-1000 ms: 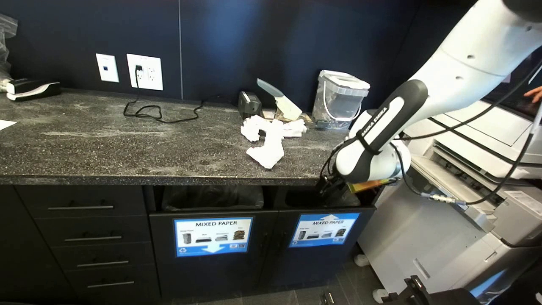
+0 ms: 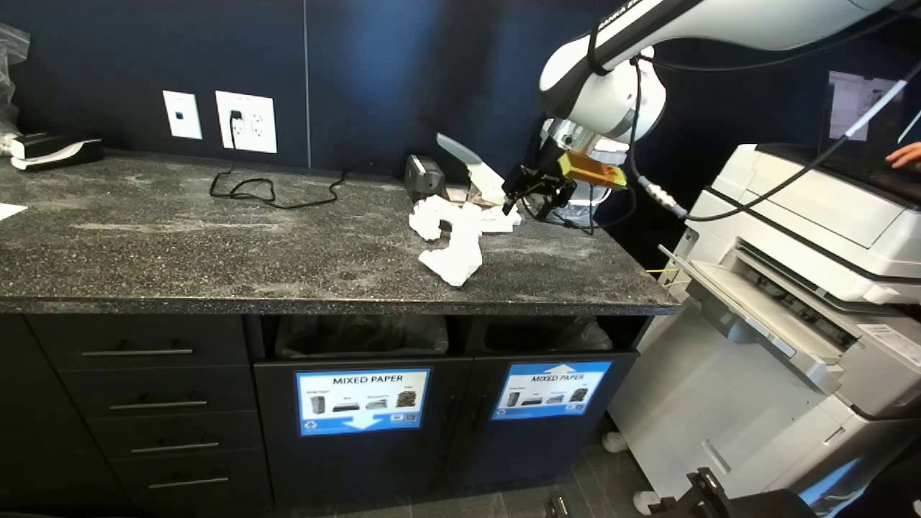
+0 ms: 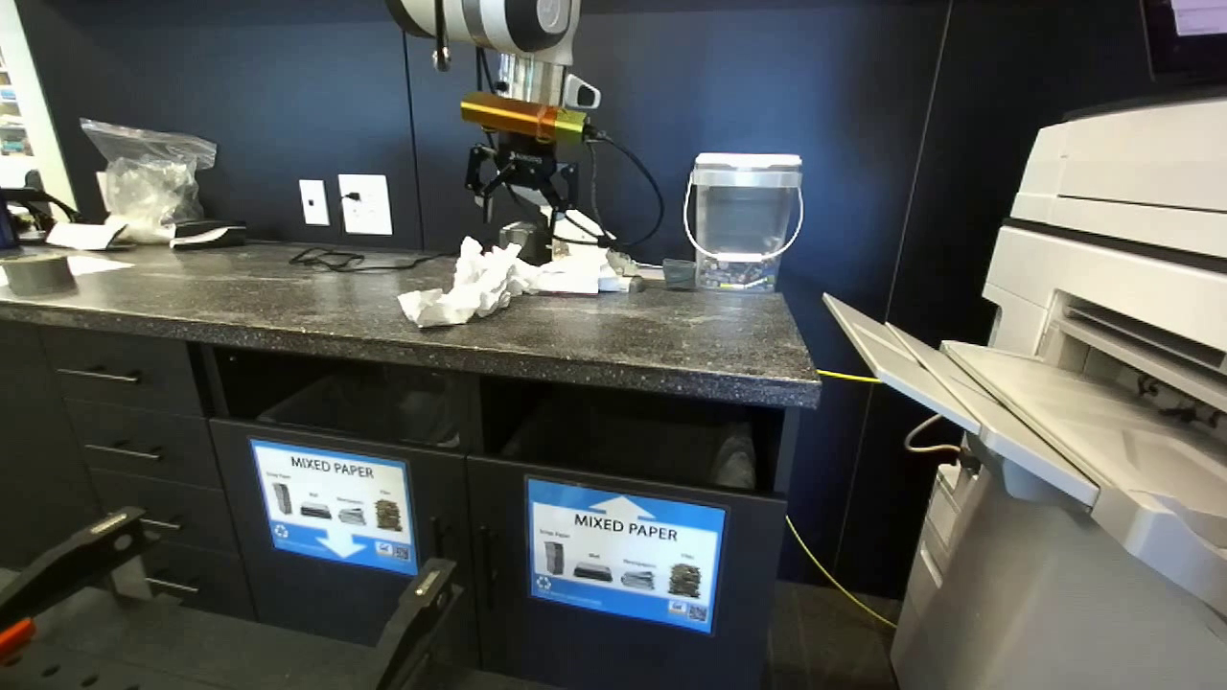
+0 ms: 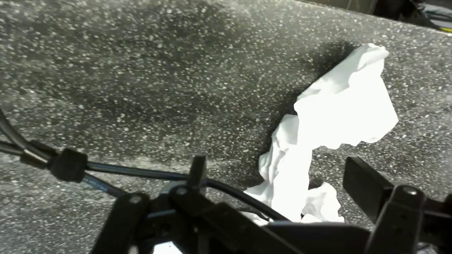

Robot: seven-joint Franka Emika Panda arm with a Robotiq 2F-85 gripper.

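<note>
Crumpled white paper (image 2: 463, 246) lies on the dark speckled counter (image 2: 345, 259), with one end reaching toward the front edge. My gripper (image 3: 524, 220) is above the back part of the counter, fingers apart and empty. In the wrist view, the paper (image 4: 345, 112) runs from the upper right down between the spread fingertips of my gripper; its lower end is partly hidden by the fingers and a cable. How high the fingertips are over the paper is hard to judge.
Two cabinet bins marked "MIXED PAPER" (image 3: 627, 546) sit below the counter, open at the top. A clear lidded bucket (image 3: 748, 213) stands near the wall. A dark boxy object (image 2: 424, 178) and a pale-handled tool (image 2: 488, 181) are behind the paper. The counter's left side is mostly clear.
My arm has risen from the right bin opening at the counter's front and moved back over the countertop, now blocking much of the bucket. The paper on the counter has not moved.
</note>
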